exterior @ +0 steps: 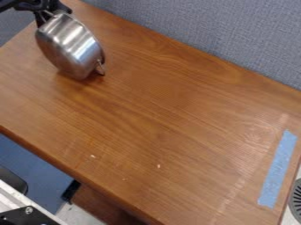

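Note:
A steel pot (70,46) is tilted on its side at the far left end of the wooden table (153,132), with a wire handle on its right side. My gripper (42,14) is at the pot's upper-left rim, at the top left edge of the view, shut; its fingertips are mostly hidden by the pot and the frame edge, so I cannot see what lies between them.
Most of the table is clear. A blue tape strip (277,169) lies near its right end. A grey padded wall (206,26) runs along the back. A round metal piece shows at the lower right edge.

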